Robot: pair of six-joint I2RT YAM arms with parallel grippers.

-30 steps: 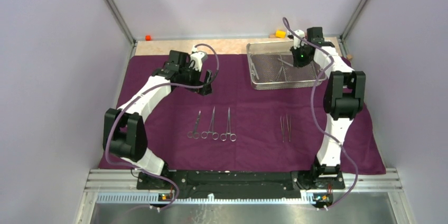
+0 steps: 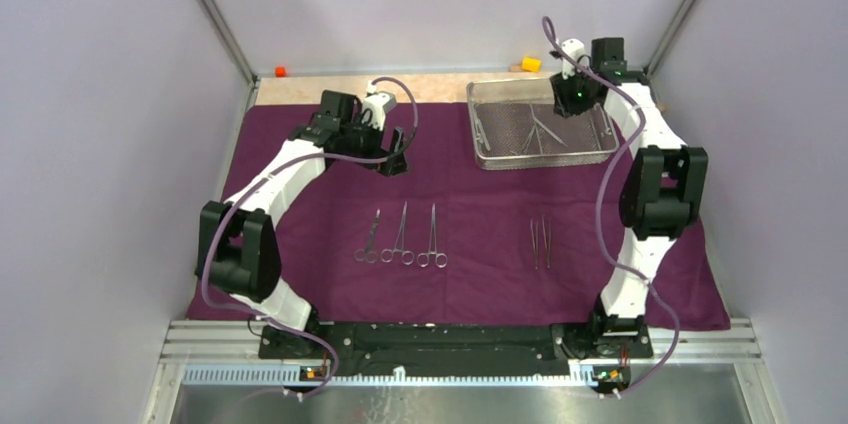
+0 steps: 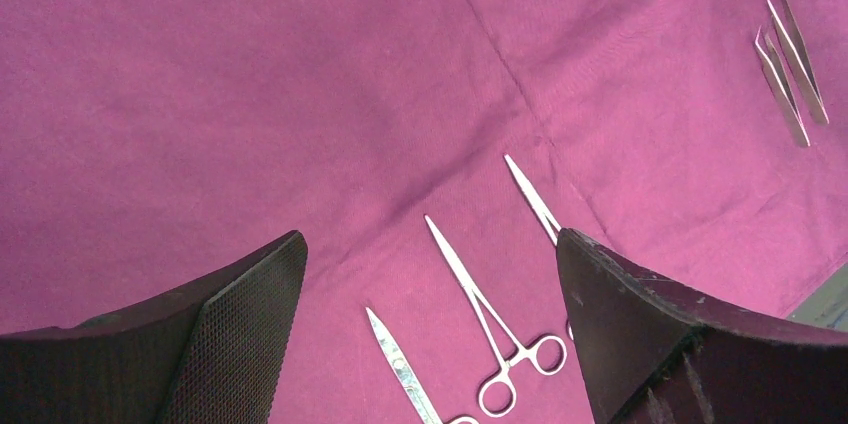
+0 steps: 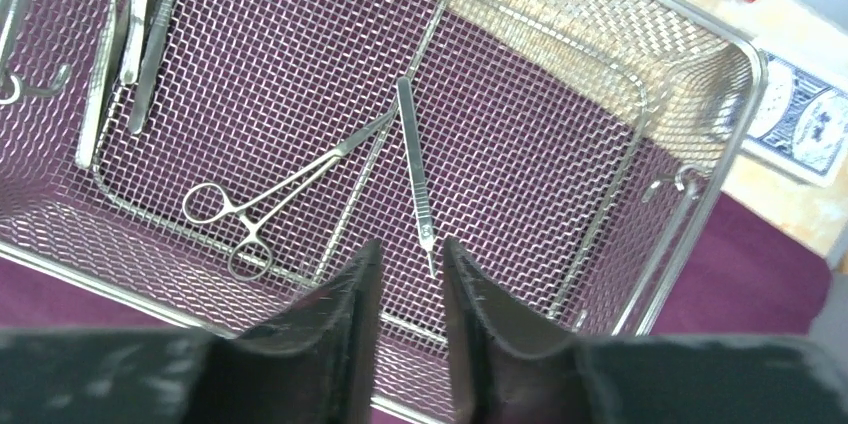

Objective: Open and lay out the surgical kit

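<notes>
A mesh tray (image 2: 490,154) stands at the back right of the purple cloth. In the right wrist view it holds forceps (image 4: 330,159), a long scalpel-like handle (image 4: 414,169) and several slim instruments (image 4: 150,64) at one end. My right gripper is above the tray, fingers apart, with the handle's tip seen between them and nothing visibly held. My left gripper stands open over the cloth, left of the tray. Below it lie scissors (image 3: 400,369) and two clamp-like instruments (image 3: 465,274), with two tweezers (image 3: 785,94) laid out at the right.
A pale strip (image 2: 350,89) runs along the back, with a small red block (image 2: 280,72) at left and a yellow one (image 2: 531,64) behind the tray. The middle of the cloth between tray and laid-out instruments is clear.
My right arm has moved back and slightly rightward, its wrist appearing higher over the tray. The left arm has shifted only slightly. The laid-out instruments are unchanged.
</notes>
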